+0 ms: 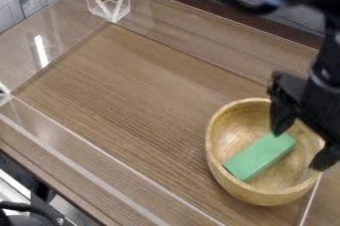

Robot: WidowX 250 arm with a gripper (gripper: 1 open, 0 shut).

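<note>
My black gripper is low over the right side of a round wooden bowl in the lower right of the camera view, its fingers apart. A flat green block lies inside the bowl, left of and below the gripper. The gripper hides part of the bowl's right rim.
The brown wooden table is mostly clear to the left of the bowl. A small clear bracket stands at the back left. Dark cables lie off the table's lower left edge.
</note>
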